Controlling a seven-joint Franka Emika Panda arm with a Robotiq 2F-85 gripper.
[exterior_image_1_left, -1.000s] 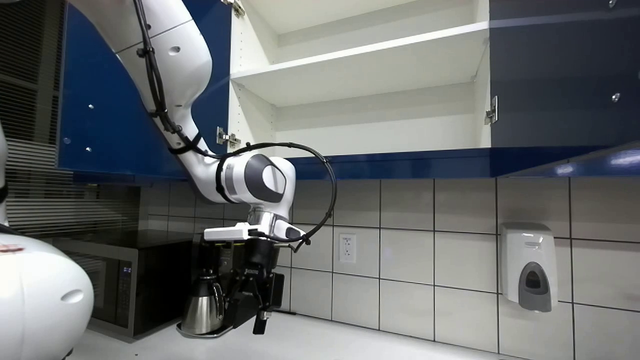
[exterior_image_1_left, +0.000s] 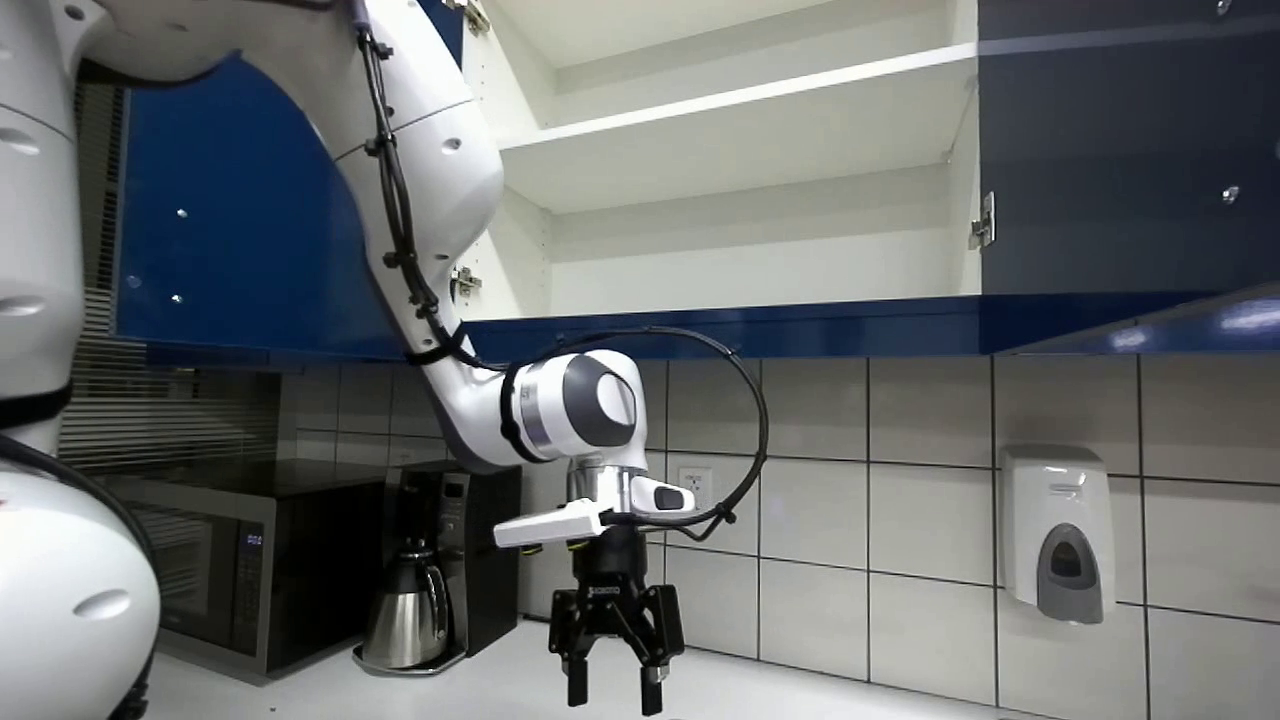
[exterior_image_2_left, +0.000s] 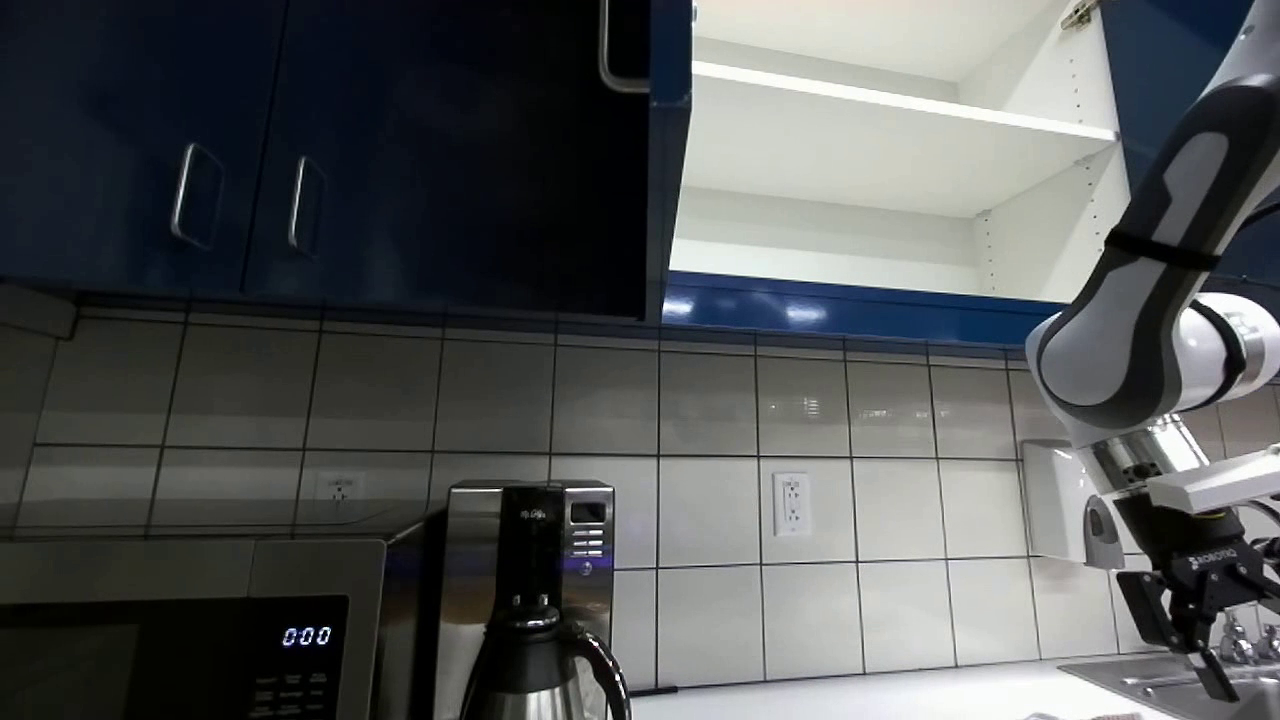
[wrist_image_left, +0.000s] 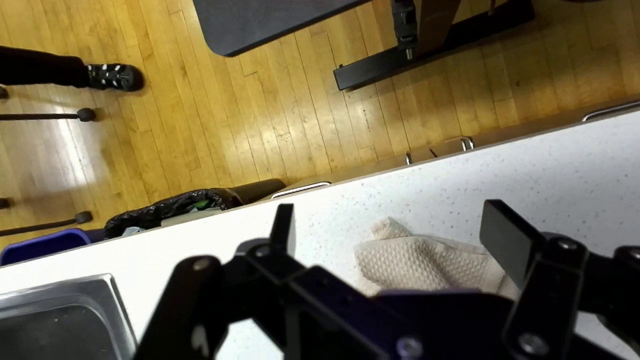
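My gripper (exterior_image_1_left: 615, 694) hangs above the white counter, pointing down, its two fingers well apart. Nothing is between them in exterior view 1. In the wrist view a crumpled beige cloth (wrist_image_left: 420, 261) lies on the counter below, nearer the right finger (wrist_image_left: 510, 237) and partly covered by the gripper's body. A small part of a cloth (exterior_image_2_left: 1116, 716) shows at the lower edge of exterior view 2, left of the fingers. The cupboard (exterior_image_1_left: 756, 258) above stands open, and the shelf parts in view are empty.
A coffee maker with a steel carafe (exterior_image_1_left: 408, 612) and a microwave (exterior_image_1_left: 228, 564) stand left of the arm. A soap dispenser (exterior_image_1_left: 1059, 534) hangs on the tiled wall. A metal sink (wrist_image_left: 114, 312) borders the counter (wrist_image_left: 336, 219). The cupboard's blue underside (exterior_image_1_left: 840, 326) is above the gripper.
In exterior view 1 the arm has moved right and down, carrying the gripper away from the coffee maker. The gripper has also turned, so both fingers now show apart.
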